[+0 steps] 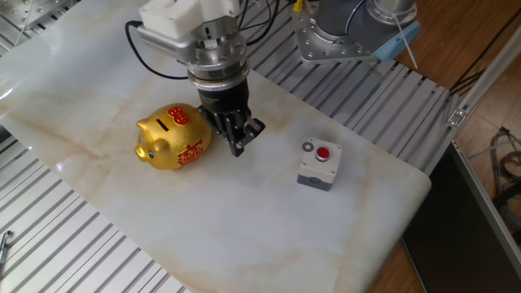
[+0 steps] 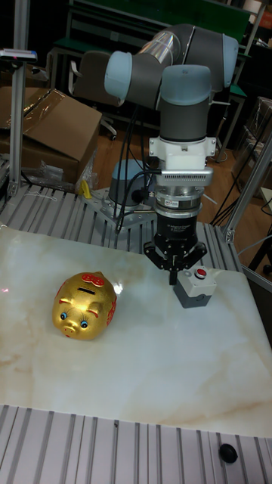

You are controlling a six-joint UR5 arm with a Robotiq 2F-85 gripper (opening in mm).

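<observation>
My gripper (image 1: 241,140) points down above the pale tabletop in exterior view 2, its black fingers clear of the objects there. It is too small and dark to tell whether the fingers stand open or shut, and no held object shows. To its left, a gold piggy bank (image 1: 172,137) with red markings and a slot on top stands upright. On its other side sits a white and grey box (image 1: 318,164) with a red button (image 1: 323,153). Exterior view 3 has the gripper (image 2: 174,274) behind and left of the button box (image 2: 196,289), with the piggy bank (image 2: 84,305) farther left.
The marbled tabletop (image 1: 244,228) is bare in front of both objects. Slotted metal rails (image 1: 391,114) run along its edges. A small black knob (image 2: 228,452) rests on the front rails. A cardboard box (image 2: 52,129) stands behind the table.
</observation>
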